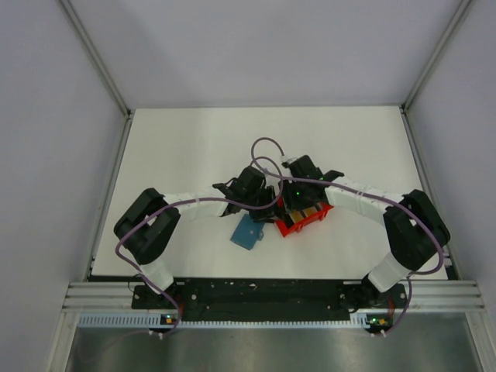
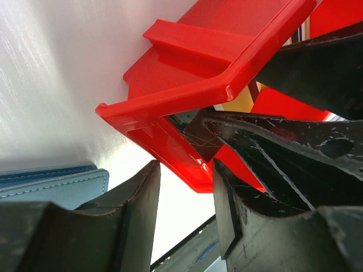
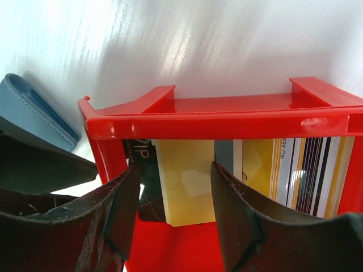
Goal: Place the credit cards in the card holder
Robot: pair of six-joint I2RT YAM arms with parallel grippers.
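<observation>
Several cards stand in a red tray (image 1: 293, 229); in the right wrist view these include a black card (image 3: 148, 187) and a yellow card (image 3: 187, 187). My right gripper is open over the tray, its fingers apart on either side of the yellow card. The left gripper hovers at the tray's near-left corner, fingers part open and nothing visible between them. On the table lies a blue wallet-like holder (image 1: 247, 232), just left of the tray; its folded edge (image 2: 54, 180) shows in the left wrist view.
Both arms meet closely over the tray, and the right gripper's dark fingers (image 2: 272, 141) cross the left wrist view. More upright cards (image 3: 306, 170) fill the tray's right side. The white table (image 1: 186, 147) is otherwise clear behind and to the sides.
</observation>
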